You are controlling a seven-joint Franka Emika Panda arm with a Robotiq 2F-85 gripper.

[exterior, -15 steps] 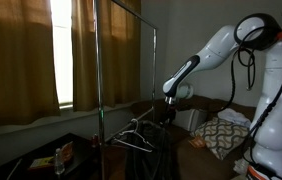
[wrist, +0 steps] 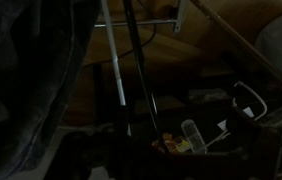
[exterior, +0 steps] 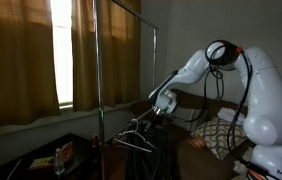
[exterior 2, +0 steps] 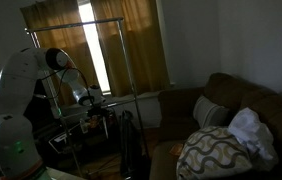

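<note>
A white hanger (exterior: 133,134) is at the clothes rack (exterior: 99,80), with a dark garment (exterior: 148,160) below it in exterior view 1. My gripper (exterior: 157,119) is close behind and to the right of the hanger in that view; contact cannot be made out. Its dark fingers are hard to separate from the garment, but the fingers stand open. Dark cloth (wrist: 26,90) fills the left of the wrist view. Thin metal rods run down its middle, and a white hook-like shape (wrist: 249,98) shows at the right.
A dark table (exterior: 43,165) at the left carries a bottle (exterior: 59,162) and small items. The brown sofa (exterior 2: 236,92) has patterned cushions (exterior 2: 211,153). Curtains (exterior: 19,60) hang behind the rack. Its poles stand close to my arm.
My arm has swung left in exterior view 1, its elbow coming inward, and the gripper has moved closer to the hanger and garment. Hanger and garment look unmoved.
</note>
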